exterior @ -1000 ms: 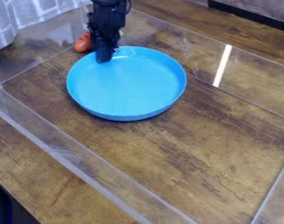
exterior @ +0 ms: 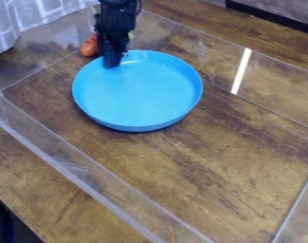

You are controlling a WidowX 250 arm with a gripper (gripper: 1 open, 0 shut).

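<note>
A large blue round tray (exterior: pixel 137 95) lies on the wooden floor of the workspace. My black gripper (exterior: pixel 112 52) reaches down from the top to the tray's far-left rim, shut with the rim apparently between its fingers, though the fingertips are dark and hard to make out. A small orange object (exterior: pixel 89 46) sits just left of the gripper, behind the tray, partly hidden.
Bare wood (exterior: pixel 194 180) spreads to the right of and in front of the tray. Clear plastic walls or strips edge the area at left and right, and a whitish crumpled sheet (exterior: pixel 10 24) is at the top left.
</note>
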